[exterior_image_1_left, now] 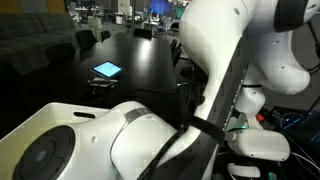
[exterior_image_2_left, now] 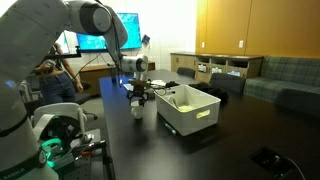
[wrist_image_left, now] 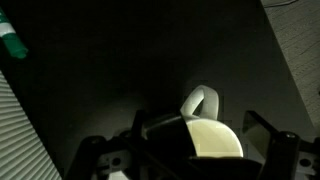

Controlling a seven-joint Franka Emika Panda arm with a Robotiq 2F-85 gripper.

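Note:
A white mug point(wrist_image_left: 214, 138) shows at the bottom middle of the wrist view, its looped handle pointing away from the gripper. My gripper is open, with one dark finger on each side of the mug in that view. In exterior view 2 the mug point(exterior_image_2_left: 137, 109) stands on the dark table beside the white box, and my gripper point(exterior_image_2_left: 138, 91) is right above or at it. Whether the fingers touch the mug cannot be seen. Exterior view 1 hides both behind the arm.
An open white box point(exterior_image_2_left: 190, 119) with items inside stands close to the mug. A green marker point(wrist_image_left: 12, 38) lies on the table. Dark cables and a small black device point(exterior_image_2_left: 275, 160) are at the table's near right. The table's middle is clear.

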